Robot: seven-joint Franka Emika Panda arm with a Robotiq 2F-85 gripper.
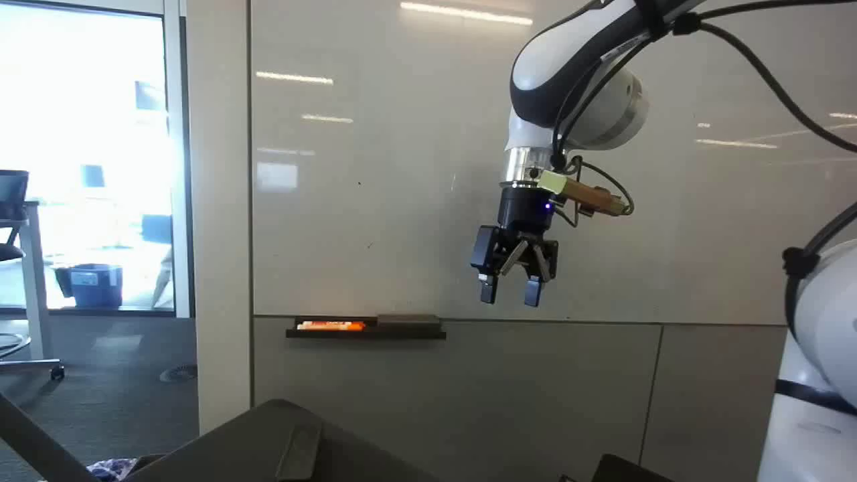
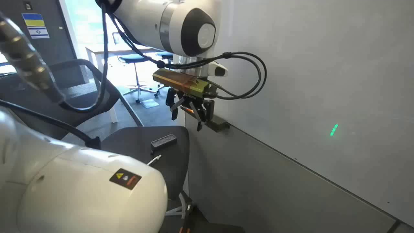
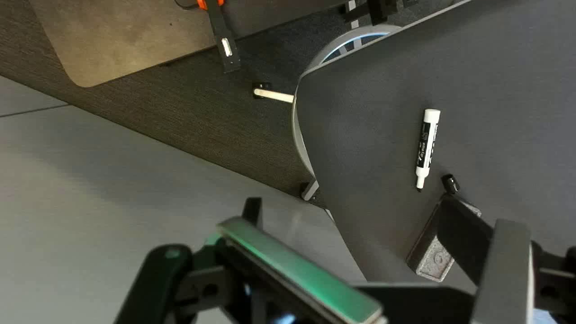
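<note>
My gripper [image 1: 511, 293] hangs in the air in front of the whiteboard [image 1: 385, 201], fingers pointing down. It is open, with nothing between its fingers. In the wrist view, a white marker [image 3: 426, 148] with a black label lies uncapped on the dark chair seat [image 3: 356, 124]. Its black cap [image 3: 450, 183] is just off the tip, near one end of an eraser [image 3: 436, 262]. One of my fingers partly covers that eraser. Exterior view 2 also shows the eraser [image 2: 163, 142] and the marker [image 2: 154, 160] on the seat, below my gripper [image 2: 187, 119] and apart from it.
A ledge [image 1: 410, 326] on the whiteboard holds an orange-and-white marker [image 1: 329, 325]. A short green mark [image 2: 334, 130] shows on the board. The chair's backrest [image 2: 58, 97] rises behind the seat. Cables [image 2: 256, 70] loop out beside the wrist.
</note>
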